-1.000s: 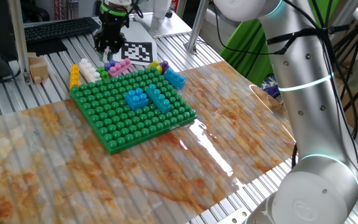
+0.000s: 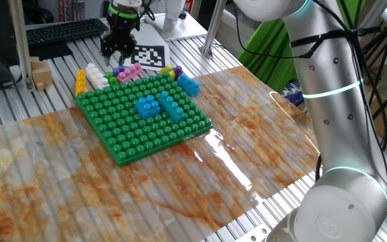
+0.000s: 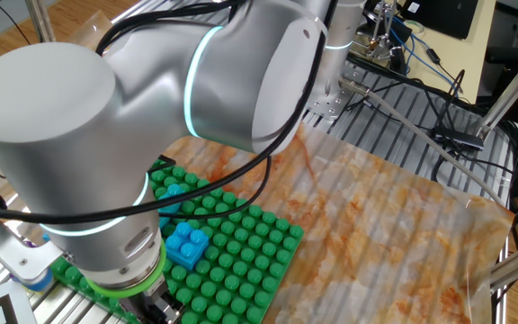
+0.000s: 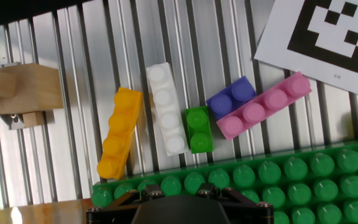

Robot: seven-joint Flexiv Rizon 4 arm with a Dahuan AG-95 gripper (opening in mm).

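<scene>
A green studded baseplate (image 2: 130, 124) lies on the marbled sheet, bearing a square blue brick (image 2: 148, 107) and a long blue brick (image 2: 172, 107). Behind its far edge, my gripper (image 2: 117, 62) hangs above the metal table, its fingers apart and nothing visible between them. The wrist view shows the gripper at the bottom edge, over the baseplate's border. Beyond it lie loose bricks: orange (image 4: 119, 134), white (image 4: 166, 109), small green (image 4: 198, 129), purple (image 4: 231, 98) and long pink (image 4: 265, 106). The purple one touches the pink one.
Wooden blocks (image 4: 33, 93) stand at the left, and a marker sheet (image 4: 334, 46) lies at the right. Yellow (image 2: 167, 70) and blue (image 2: 189, 84) bricks sit by the plate's far right corner. The marbled sheet's front is clear.
My gripper has shifted very slightly to the left over the last second. The bricks and the baseplate have stayed in place.
</scene>
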